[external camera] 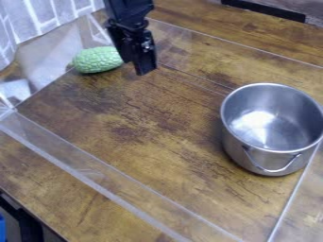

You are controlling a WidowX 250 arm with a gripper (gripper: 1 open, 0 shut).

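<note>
My black gripper (pixel 142 62) hangs at the upper middle, just right of a pale green bumpy vegetable-like object (pixel 96 60) lying on the wooden table. The pink elongated object is hidden behind the gripper. Whether the fingers are open or shut is too dark and small to tell. A steel pot (pixel 270 129) with a handle stands on the right.
Clear plastic walls (pixel 108 183) edge the work area. A pale curtain-like sheet (pixel 28 38) is at the top left. The middle and lower left of the wooden table (pixel 139 128) are bare.
</note>
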